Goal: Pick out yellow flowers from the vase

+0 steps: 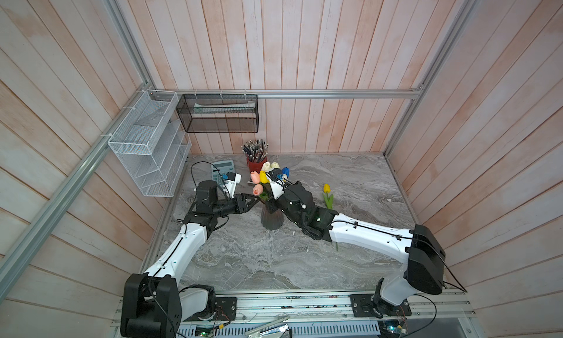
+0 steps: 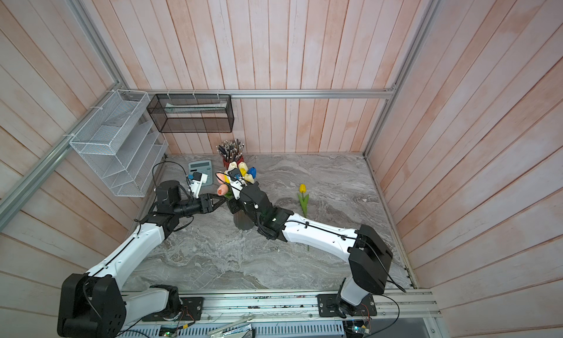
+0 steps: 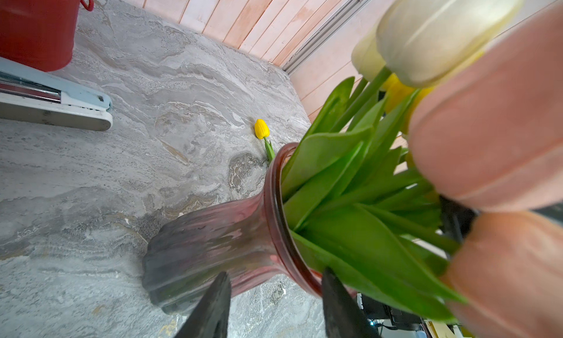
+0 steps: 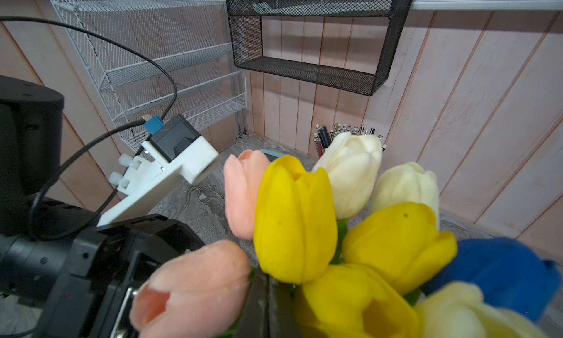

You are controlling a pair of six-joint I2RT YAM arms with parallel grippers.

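Note:
The glass vase (image 3: 211,250) holds pink, white, blue and yellow tulips (image 4: 293,220). My left gripper is at the vase's left, fingertips apart with the vase's neck between them, apparently gripping it. My right gripper is shut among the flower heads, just below a yellow tulip; whether a thin stem is between its fingers is hidden. One yellow tulip (image 1: 326,188) lies apart on the counter, right of the vase.
A red pen holder (image 1: 255,165), calculator (image 2: 200,170) and stapler (image 3: 52,100) stand or lie behind. Wire shelves (image 1: 143,147) hang at left, a black basket (image 1: 217,126) at the back. The right counter is mostly clear.

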